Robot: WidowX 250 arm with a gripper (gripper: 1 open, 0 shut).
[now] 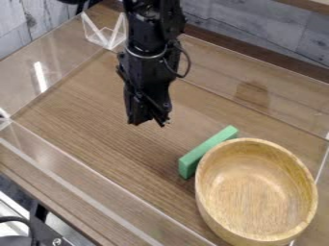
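My black gripper (144, 113) hangs over the middle of the wooden table (90, 144), shut, with nothing visible between its fingers. Below and to the right of it lies a green block (206, 151), tilted diagonally against the left side of a round light-wood bowl (257, 187). The bowl appears empty.
A clear plastic item (103, 29) is at the back left, and another clear piece is at the left edge. A grey wall (257, 48) runs along the back. The table's middle and back right are bare.
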